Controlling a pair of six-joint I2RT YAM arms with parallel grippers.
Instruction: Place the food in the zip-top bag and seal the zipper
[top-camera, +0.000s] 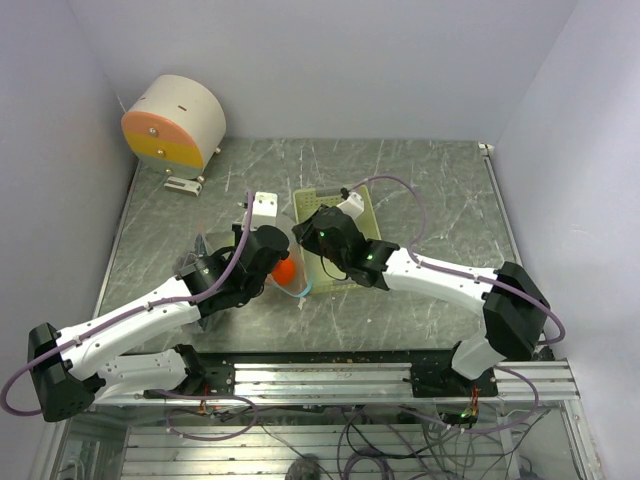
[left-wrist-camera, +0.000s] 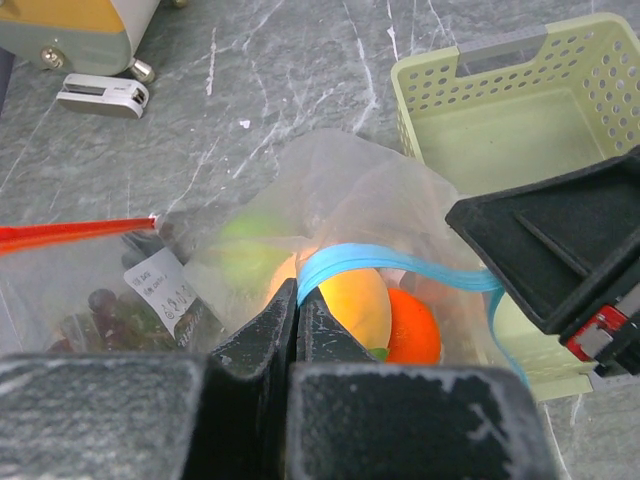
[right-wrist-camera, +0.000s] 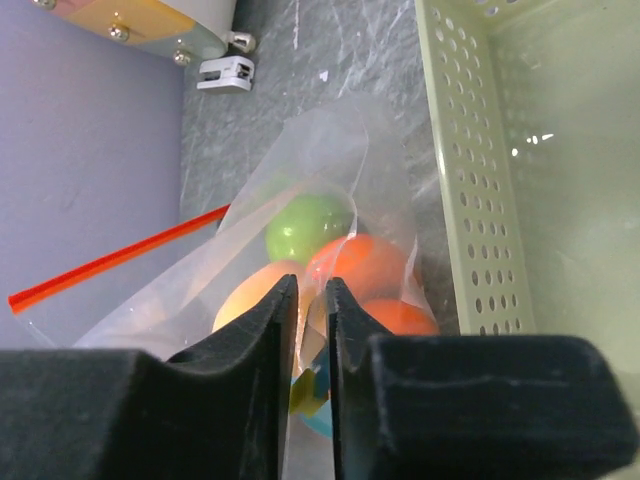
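A clear zip bag (left-wrist-camera: 330, 190) with a blue zipper strip (left-wrist-camera: 400, 262) lies in the middle, left of the basket. Inside show a yellow-orange fruit (left-wrist-camera: 357, 300), a red-orange one (left-wrist-camera: 412, 330) and a green one (right-wrist-camera: 305, 228). My left gripper is shut on the blue zipper strip near its left end. At the strip's right side, my right gripper stands slightly open, its fingertips close together and bag film visible behind the narrow gap. Whether film lies between those fingers is unclear. From above, both arms hide much of the bag.
A pale green perforated basket (top-camera: 345, 283) stands beside the bag, under the right arm; its visible floor is bare. Another bag with a red zipper (left-wrist-camera: 80, 232) holds dark grapes at left. A rounded box (top-camera: 175, 115) stands back left. The right side of the table is clear.
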